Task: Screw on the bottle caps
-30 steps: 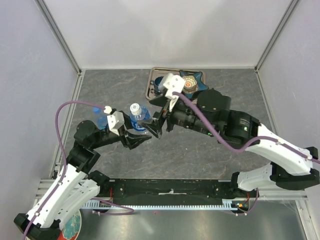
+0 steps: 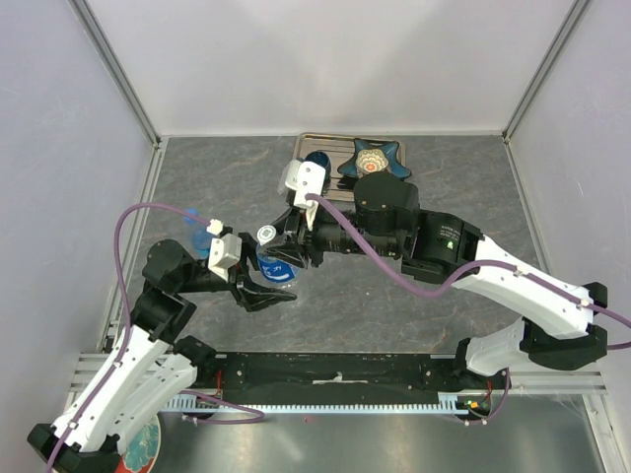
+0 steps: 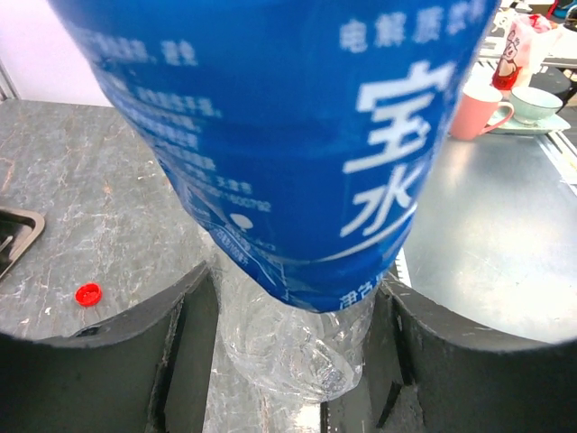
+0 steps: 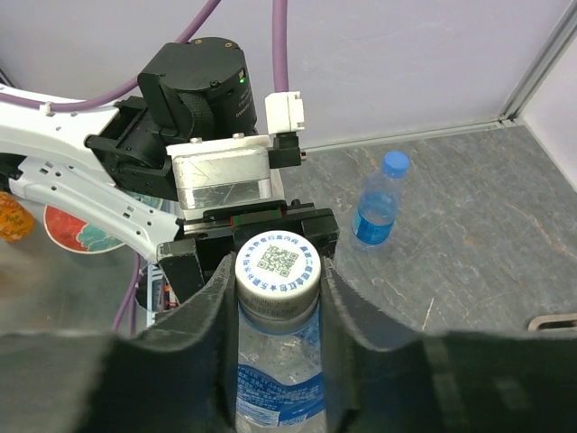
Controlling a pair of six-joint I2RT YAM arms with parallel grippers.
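A water bottle with a blue label is held upright between both grippers. My left gripper is shut on its body, whose blue label fills much of the left wrist view. My right gripper is shut at the top, around the white cap on the neck. A second bottle with a blue cap stands on the grey surface behind. A small red cap lies on the surface in the left wrist view.
A metal tray with a blue star dish and a dark cup sits at the back centre. The grey surface is clear to the right. Walls bound three sides.
My right gripper has moved left onto the top of the bottle and now grips at the cap. The left gripper and its bottle have moved toward the front.
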